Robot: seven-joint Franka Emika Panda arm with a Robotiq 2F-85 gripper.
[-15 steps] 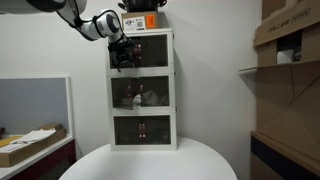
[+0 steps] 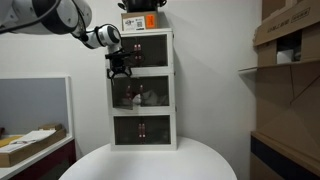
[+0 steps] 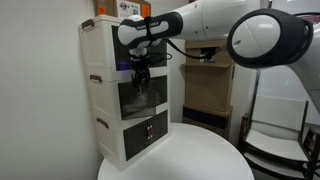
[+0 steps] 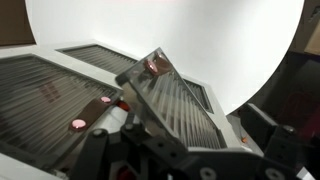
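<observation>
A tall white cabinet of three stacked tiers has dark see-through doors with small red handles. The left middle door stands swung outward, its outer edge up near the camera in the wrist view. Its handle shows close to that edge. In exterior view 2 the same door panel juts toward the table. My gripper points down at the front of the middle tier's upper left, its fingers open. Whether its fingers touch the door cannot be told.
A white round table in front of the cabinet is bare. A cardboard box and dark items lie on the cabinet top. Pale contents show inside the middle tier. Large cardboard stands at the right.
My gripper has come down and slightly left along the cabinet front. The middle door looks unmoved.
</observation>
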